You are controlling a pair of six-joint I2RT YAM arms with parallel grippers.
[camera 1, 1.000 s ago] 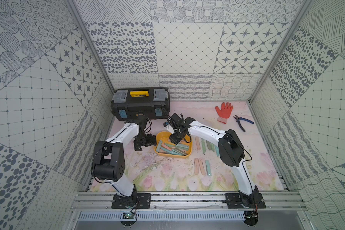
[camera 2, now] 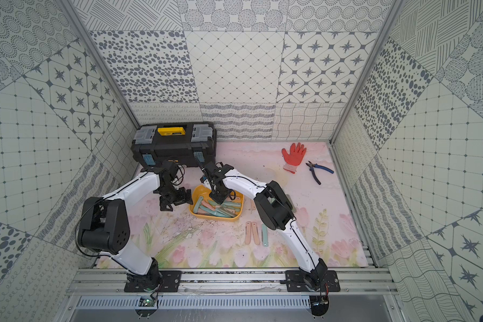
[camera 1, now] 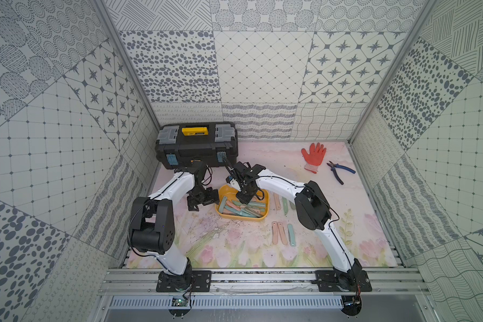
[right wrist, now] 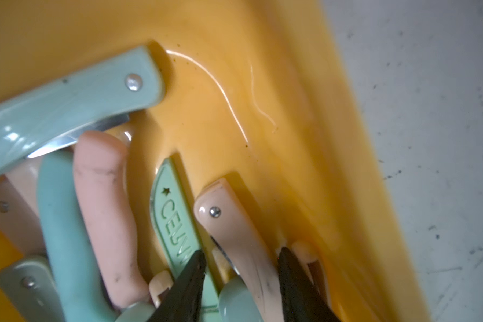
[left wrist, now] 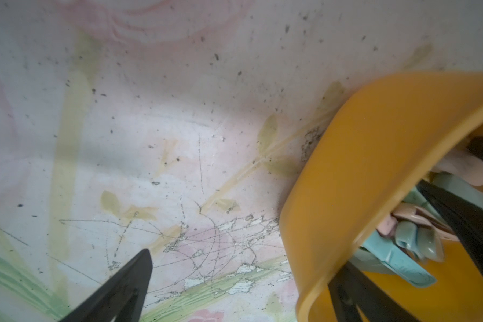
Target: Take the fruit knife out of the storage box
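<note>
The yellow storage box holds a jumble of folding fruit knives in pink, teal and green. My right gripper is down inside it, its fingers part open either side of a pink knife, beside a green knife and below a teal one. Whether it grips the pink knife is unclear. My left gripper is open at the box's left end, one finger by the yellow wall, the other over bare table.
A black toolbox stands behind the arms. A red glove and pliers lie back right. Several knives lie on the table right of the box. The front left is clear.
My right arm has come lower and slightly toward the front left, deeper into the box. My left arm has not visibly moved.
</note>
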